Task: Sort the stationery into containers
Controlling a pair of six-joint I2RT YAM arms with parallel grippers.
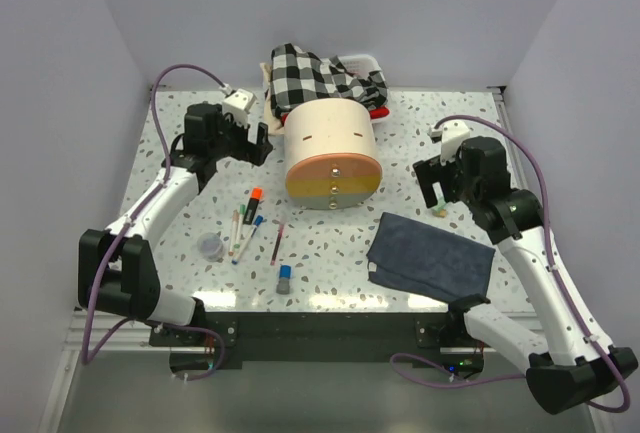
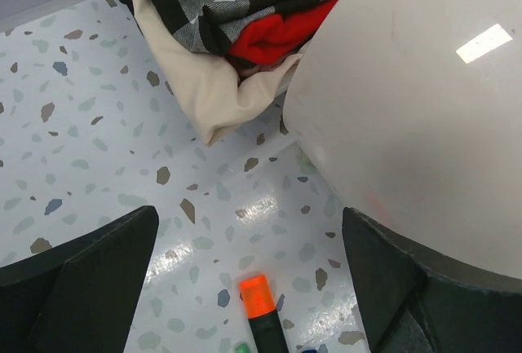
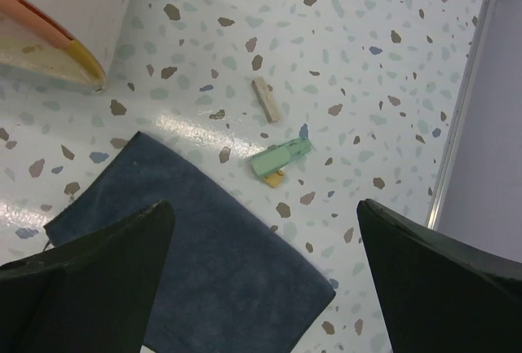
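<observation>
An orange-and-black marker [image 1: 253, 205] lies below my open left gripper [image 1: 254, 144], among several slim pens [image 1: 237, 230]. A red pencil [image 1: 277, 243], a blue-capped item [image 1: 284, 280] and a clear round container [image 1: 210, 246] are on the table too. My right gripper [image 1: 432, 181] is open above a green item [image 3: 280, 157] with a yellow piece [image 3: 273, 178] and a beige stick [image 3: 266, 99]. The rounded drawer box [image 1: 330, 143] stands at the middle back, its fronts facing the table's near edge.
A basket [image 1: 367, 65] holding checked cloth [image 1: 315, 83] and beige fabric stands behind the box. A dark folded cloth [image 1: 430, 258] covers the front right. The table's speckled top [image 1: 350, 293] is clear between the blue-capped item and the dark cloth.
</observation>
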